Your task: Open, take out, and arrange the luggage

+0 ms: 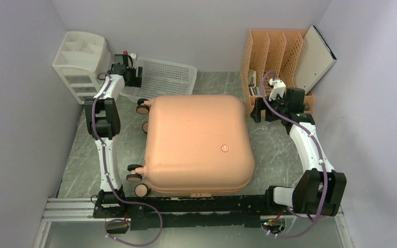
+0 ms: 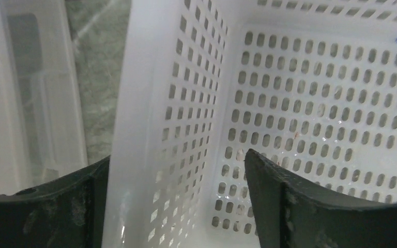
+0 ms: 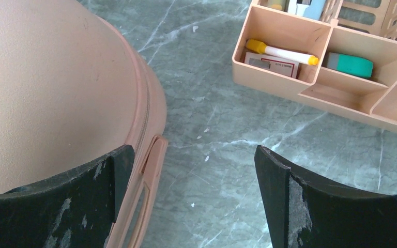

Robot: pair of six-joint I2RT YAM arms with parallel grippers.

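Note:
A large pink suitcase (image 1: 196, 134) lies flat in the middle, wheels to the left. A white perforated basket (image 1: 168, 72) stands behind it. My left gripper (image 1: 134, 76) is down at the basket's left end; in the left wrist view its blurred fingers straddle the basket's side wall (image 2: 144, 93), partly open. My right gripper (image 1: 262, 108) stands open beside the suitcase's right side, nothing between its fingers, as the right wrist view shows.
A white drawer unit (image 1: 75, 57) stands at back left. A pink organizer (image 1: 276, 46) with stationery and a white board (image 1: 315, 57) stands at back right. Grey floor shows on both sides of the suitcase.

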